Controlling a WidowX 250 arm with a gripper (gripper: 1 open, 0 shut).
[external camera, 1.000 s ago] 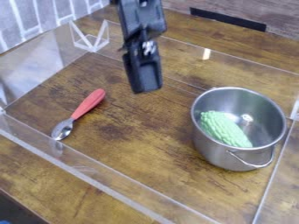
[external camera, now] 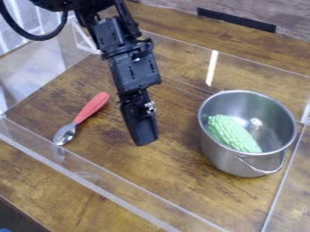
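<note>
My black gripper (external camera: 141, 123) hangs low over the middle of the wooden table, pointing down, between a spoon and a steel pot. The spoon (external camera: 87, 111), with a red handle and metal bowl, lies at the left. The steel pot (external camera: 259, 162) stands at the right, with a green textured object (external camera: 233, 134) inside it. Whether the gripper's fingers are apart is hard to tell from this angle, and I see nothing held.
Clear plastic walls (external camera: 127, 193) border the work area. Bare wooden table (external camera: 121, 163) lies in front of the gripper, and more open surface stretches behind it.
My gripper has come down from high at the back to low over the middle of the table. The spoon, pot and green object have not moved.
</note>
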